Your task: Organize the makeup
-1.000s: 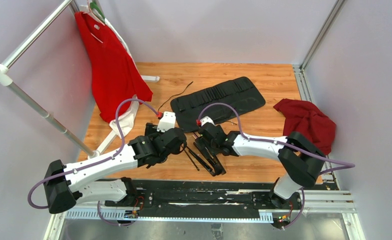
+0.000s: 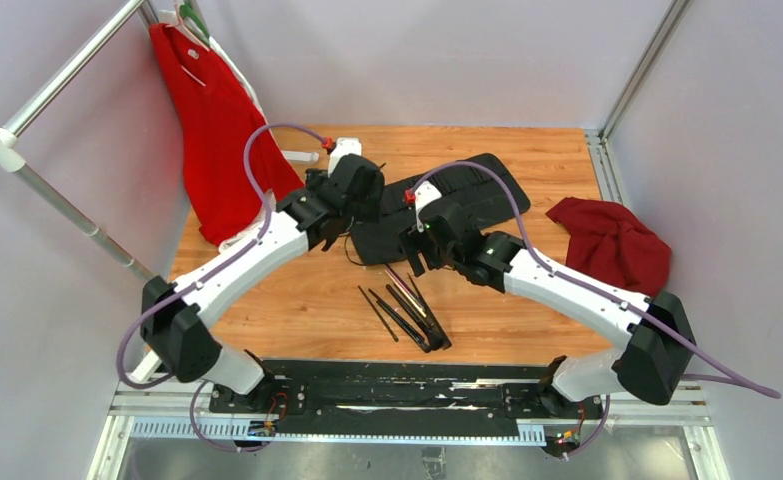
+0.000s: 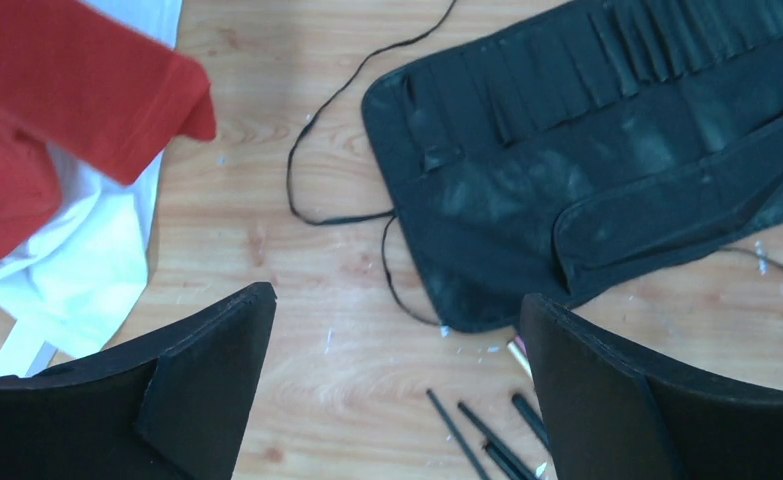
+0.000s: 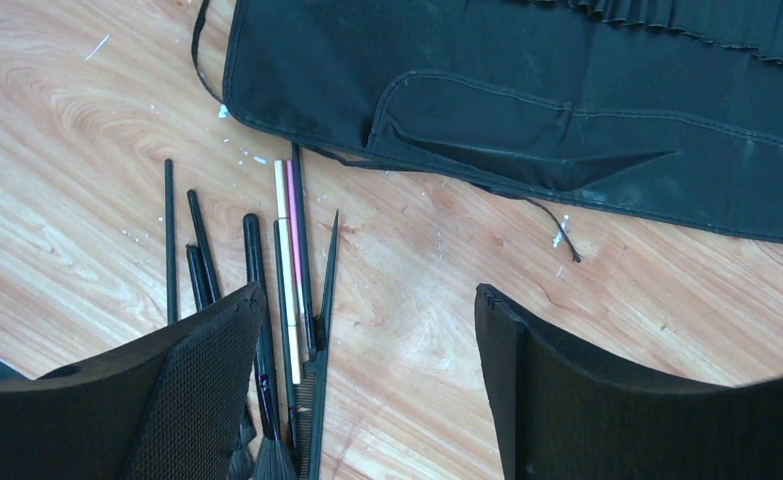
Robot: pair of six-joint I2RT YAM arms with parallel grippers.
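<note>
A black pocketed brush roll (image 2: 497, 185) lies unrolled on the wooden table, its ties loose. Below it lie several brushes (image 4: 255, 250), slim pencils, some pink and cream (image 4: 294, 230), and a pointed comb (image 4: 319, 400). My left gripper hangs over the roll's left part, fingers apart, open with nothing between them. My right gripper is open above the brushes, just below the roll's edge, also empty.
Red and white garments (image 2: 217, 140) hang at the left from a metal rail (image 2: 62, 205). A dark red cloth (image 2: 607, 245) lies at the right. Bare wood (image 2: 527, 320) shows at the front right.
Both arms have moved up and away from the front: my left gripper toward the back over the roll, my right one lifted from among the brushes. The objects appear unmoved.
</note>
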